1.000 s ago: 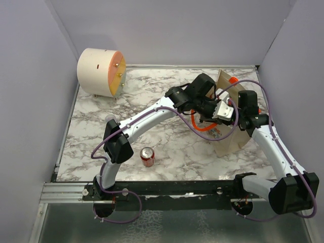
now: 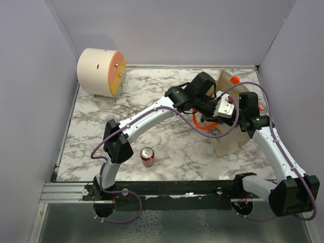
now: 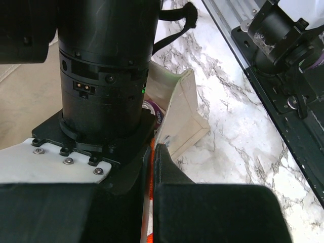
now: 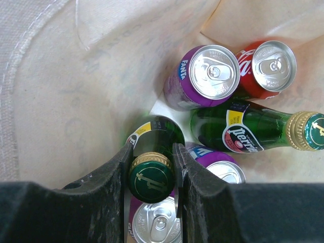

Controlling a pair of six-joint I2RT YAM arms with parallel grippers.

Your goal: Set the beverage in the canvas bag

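The beige canvas bag stands open at the right of the table. In the left wrist view, the left gripper is shut on the edge of the bag. Inside the bag, the right gripper is shut on the neck of a green bottle, whose gold-edged cap points up at the camera. Whether its base rests on anything cannot be seen. A red-and-silver can stands alone on the marble table.
In the bag lie a second green bottle, a red can and several purple cans. At back left stands a cream drum-shaped box. The table's middle and left are clear except for the can and the drum-shaped box.
The right arm has shifted slightly. The left arm has risen slightly.
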